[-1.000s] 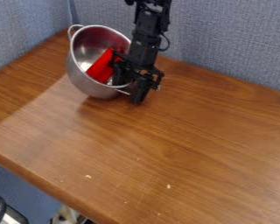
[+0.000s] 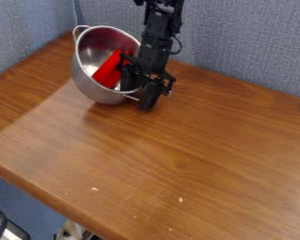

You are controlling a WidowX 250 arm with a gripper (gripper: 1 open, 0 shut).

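A steel pot (image 2: 90, 49) with side handles lies tilted toward the camera at the upper left of the table. Inside it is a red object (image 2: 109, 68). My black gripper (image 2: 138, 80) is down at the pot's right side, over its rim and beside the red object; its fingertips are dark and overlapped, so what lies between them is hard to make out.
The wooden table (image 2: 202, 159) is clear to the front and right. A grey padded wall (image 2: 247, 47) stands behind it, and the table's left front edge drops away near some dark equipment at the lower left.
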